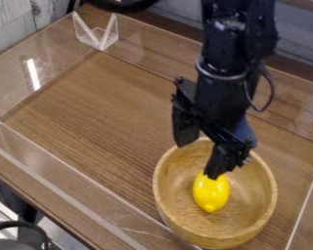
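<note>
A yellow oval object (210,192) lies in a round tan bowl (172,209) at the lower right. My black gripper (211,145) hangs over the back part of the bowl, above and behind the yellow object, with the arm rising to the top of the view. Its fingers are dark and partly merge with the body, so whether they are open or shut is unclear.
The wooden table (74,117) is clear to the left of the bowl. A clear plastic object (98,31) stands at the back left corner. A rim or wall runs along the back.
</note>
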